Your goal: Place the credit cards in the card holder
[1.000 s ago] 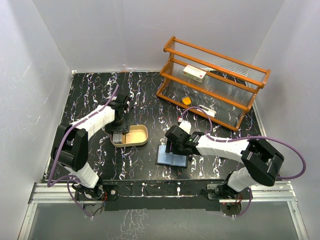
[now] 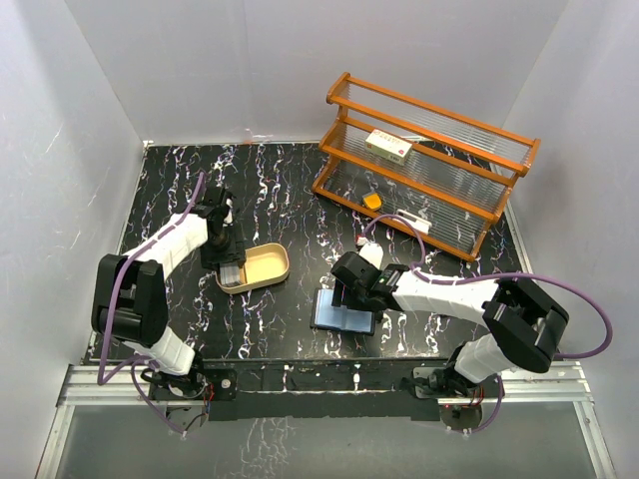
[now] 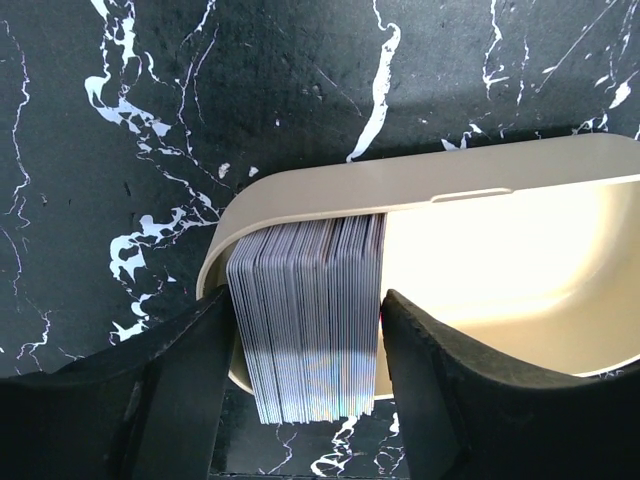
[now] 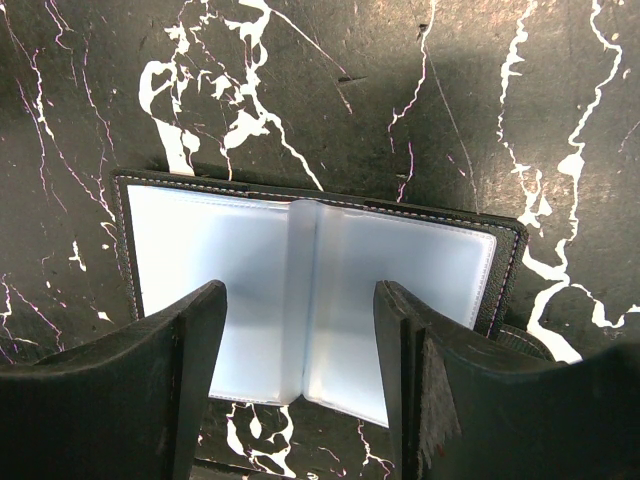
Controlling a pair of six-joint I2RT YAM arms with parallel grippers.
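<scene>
A thick stack of cards (image 3: 305, 320) stands packed at the left end of a beige oval tray (image 3: 480, 178). My left gripper straddles that stack, one finger at each side; whether it presses on them I cannot tell. The open card holder (image 4: 230, 260), with a dark stitched edge and pale clear sleeves, lies flat near the front of the table. My right gripper is open over it with nothing held.
An orange wooden rack (image 2: 419, 175) with a white box (image 2: 387, 147) and a small yellow item (image 2: 371, 201) stands at the back right. Bare table lies behind the tray.
The left arm and the beige tray have shifted a little to the left. The right arm looks unchanged.
</scene>
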